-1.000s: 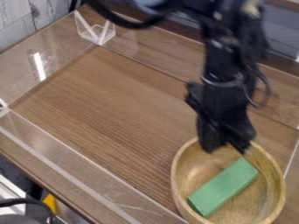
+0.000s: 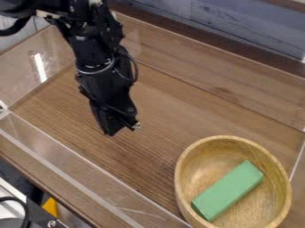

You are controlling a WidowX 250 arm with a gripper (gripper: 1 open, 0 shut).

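The black robot gripper point(image 2: 117, 121) hangs low over the wooden table at the left of centre, shut, with nothing visible between its fingers. A green rectangular block point(image 2: 226, 191) lies in a tan round bowl point(image 2: 188, 167) at the lower right, well apart from the gripper.
The wooden table point(image 2: 202, 98) is mostly clear in the middle and back. A pale wall runs along the back, clear edging along the left and front. A yellow object point(image 2: 48, 207) and dark cable sit at the lower left, off the table.
The arm has moved left, from over the bowl at the right to the left of centre. The green block stays in the bowl.
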